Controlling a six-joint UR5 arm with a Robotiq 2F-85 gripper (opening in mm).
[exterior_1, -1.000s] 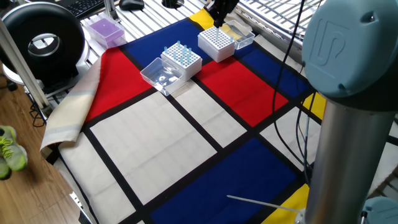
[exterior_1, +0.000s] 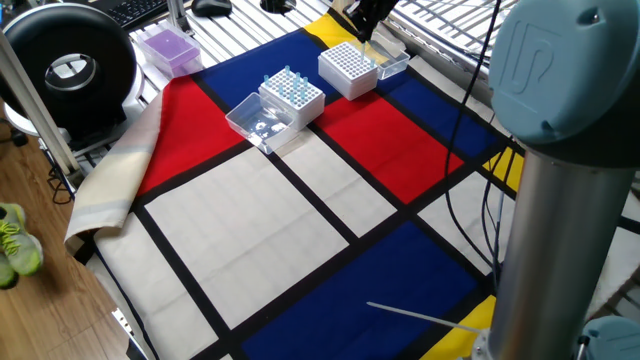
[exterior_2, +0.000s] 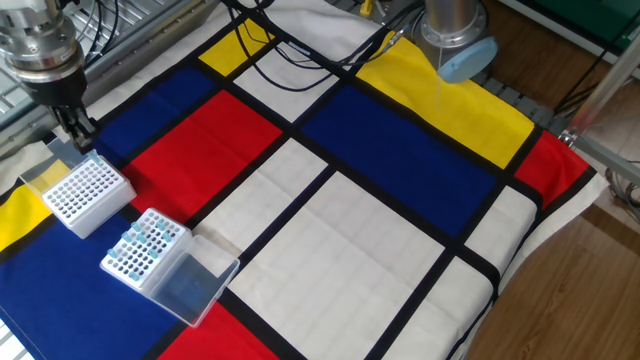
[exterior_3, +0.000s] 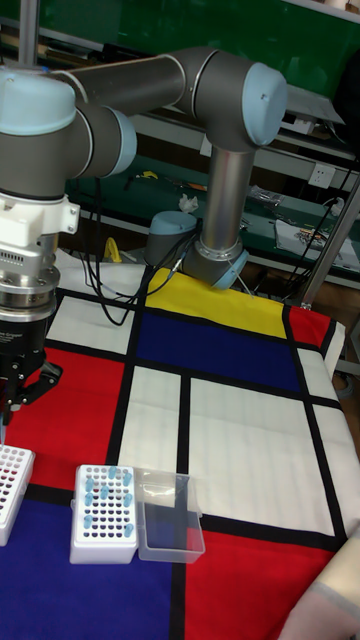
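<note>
My gripper (exterior_2: 84, 140) points down over the far edge of a white tip rack (exterior_2: 88, 203), its black fingers closed together. A thin pale-blue pipette tip (exterior_1: 364, 50) hangs beneath them. That rack's grid of holes looks otherwise empty. Beside it stands a second white rack (exterior_1: 293, 98), with several pale-blue tips (exterior_3: 104, 491) sticking up from scattered holes. In exterior view 3 the gripper is partly cut off at the left edge. Whether the held tip's lower end touches the rack is hard to tell.
Clear open lids (exterior_1: 262, 124) adjoin both racks. A purple-tinted box (exterior_1: 171, 52) lies at the far left corner. Black cables (exterior_2: 330, 65) hang by the arm's base. The middle of the coloured cloth (exterior_1: 250, 220) is bare.
Over the last second the gripper has shifted right and slightly up in exterior view 1, toward the empty rack's far side, and the pale tip has moved with it. Both racks have stayed put.
</note>
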